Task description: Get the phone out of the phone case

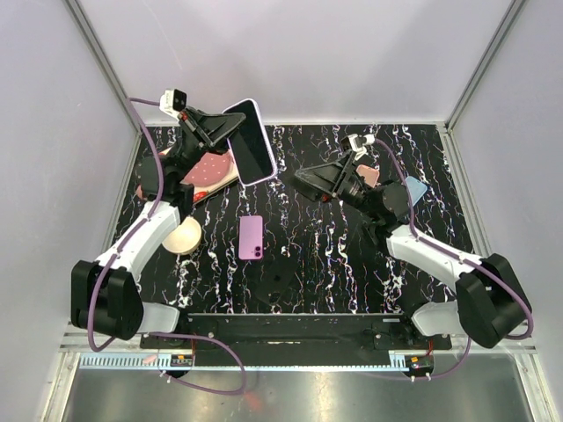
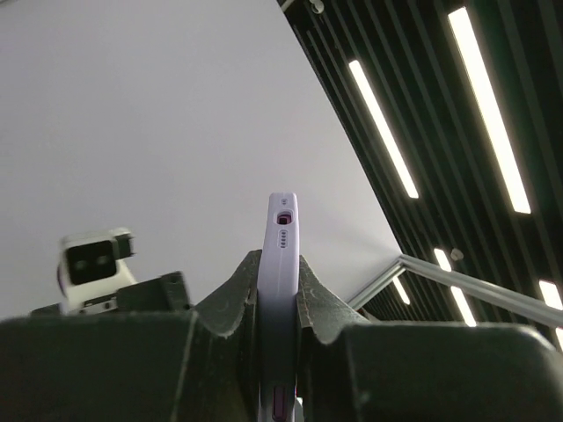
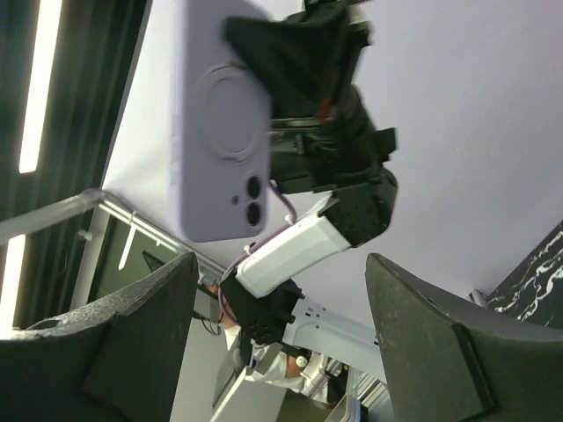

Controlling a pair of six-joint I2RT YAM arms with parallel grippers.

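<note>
A lilac-cased phone point(image 1: 251, 142) is raised over the table's back left, screen toward the top camera, with my left gripper point(image 1: 230, 125) shut on one end. The left wrist view shows its narrow edge point(image 2: 278, 290) between the fingers; the right wrist view shows its back point(image 3: 220, 149) with camera lenses. Whether phone and case are seated together I cannot tell. My right gripper point(image 1: 310, 181) is a little right of the phone, apart from it, open and empty in its wrist view.
The black marble table point(image 1: 325, 272) holds a pink phone point(image 1: 251, 237), a dark flat case point(image 1: 277, 280), a cream dish point(image 1: 183, 236), a blue rectangle point(image 1: 416, 188) and a pink-topped tray point(image 1: 211, 171) at back left.
</note>
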